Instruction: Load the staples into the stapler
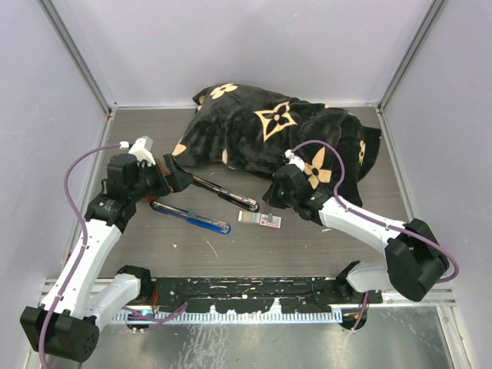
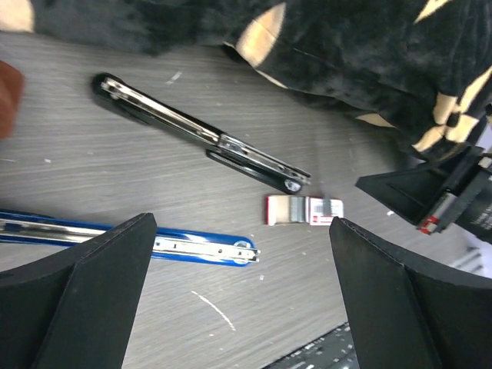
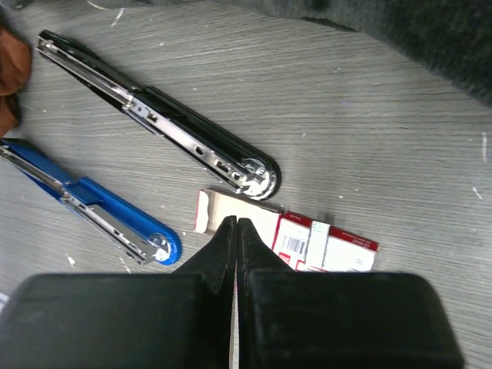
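A small grey staple strip (image 3: 317, 244) lies across the red-and-white half of the opened staple box (image 3: 354, 250). My right gripper is shut, its fingertips together with nothing between them, and the strip is to the right of them. The black stapler (image 1: 223, 192) lies opened out flat, its near end close to the box. The blue stapler (image 2: 201, 244), also opened out, lies parallel to it, nearer the front. My left gripper is open and empty, above the table by the staplers' far left ends.
A dark patterned blanket (image 1: 277, 127) covers the back of the table. At the left, the brown cloth (image 3: 11, 73) sits partly under the left arm. The table (image 1: 246, 257) is bare in front of the staplers and box.
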